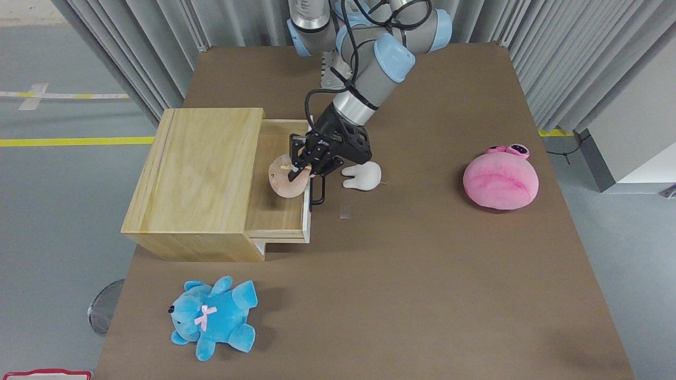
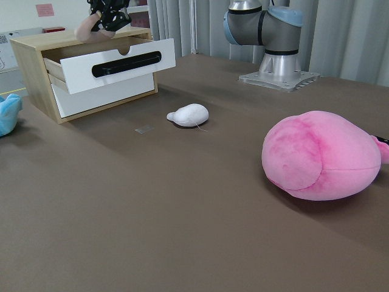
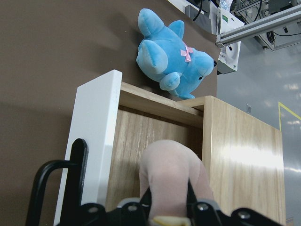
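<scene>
A pale pink plush toy (image 1: 282, 181) (image 2: 91, 32) (image 3: 171, 174) is gripped by my gripper (image 1: 299, 162), which is shut on it and holds it over the open top drawer (image 1: 272, 215) (image 2: 134, 64) of a light wooden cabinet (image 1: 190, 171). In the wrist view the toy fills the fingers and hides part of the drawer floor; the white drawer front (image 3: 94, 132) and its black handle are at left.
A white plush mouse (image 1: 364, 177) (image 2: 189, 115) lies right of the cabinet. A pink plush toy (image 1: 499, 180) (image 2: 319, 155) sits farther right. A blue bear (image 1: 215, 316) (image 3: 167, 56) lies in front of the cabinet. The table's front right is clear.
</scene>
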